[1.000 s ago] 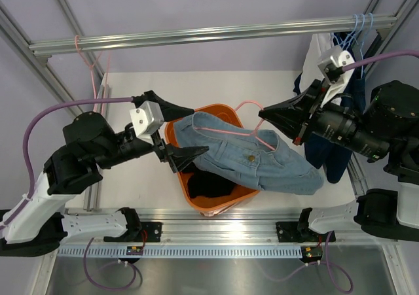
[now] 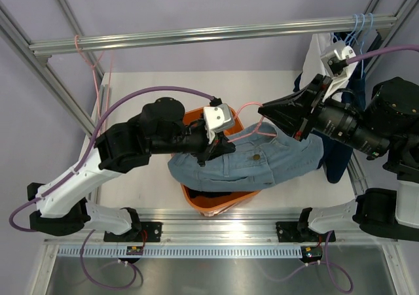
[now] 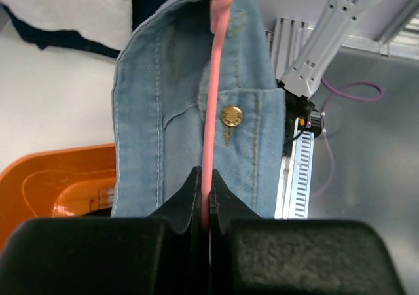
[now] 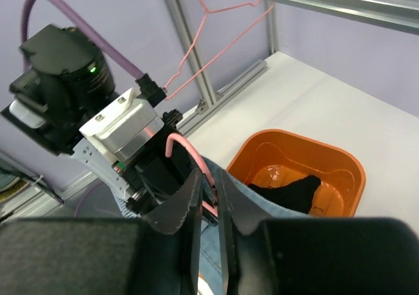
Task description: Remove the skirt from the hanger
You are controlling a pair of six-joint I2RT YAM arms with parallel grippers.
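A light-blue denim skirt (image 2: 255,167) with a brass button hangs from a pink hanger (image 2: 249,105) over the orange bin. My left gripper (image 2: 226,144) is shut on one end of the hanger bar, which runs straight up from the fingers in the left wrist view (image 3: 205,190). My right gripper (image 2: 265,112) has its fingers on the hanger near its hook, seen at the bottom centre of the right wrist view (image 4: 211,193). The skirt's waistband (image 3: 137,112) lies around the far part of the bar.
An orange bin (image 4: 347,164) holds dark cloth. Pink hangers (image 2: 95,79) hang at the rail's left; white and navy garments (image 2: 334,164) hang at the right. The white board (image 2: 137,177) is clear on the left.
My left gripper has moved right and turned, going from open to shut on the hanger bar. The skirt and hanger have shifted and tilted slightly.
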